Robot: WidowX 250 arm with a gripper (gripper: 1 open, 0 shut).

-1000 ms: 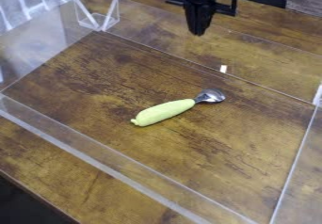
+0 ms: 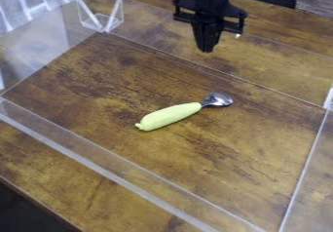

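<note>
A spoon [image 2: 169, 116] with a pale yellow-green handle and a silver bowl lies diagonally on the wooden floor of a clear-walled enclosure. The black gripper [image 2: 208, 41] hangs at the top centre, well behind and above the spoon, pointing down. Its tip looks narrow, with nothing visible held in it; it is shut.
Transparent walls [image 2: 316, 153] border the wooden work area on several sides, with a small clear bracket [image 2: 101, 17] at the back left corner. White railing-like bars show at the top left. The floor around the spoon is clear.
The gripper has shifted slightly toward the viewer and down, with a little change in its position along the back. The spoon has not moved.
</note>
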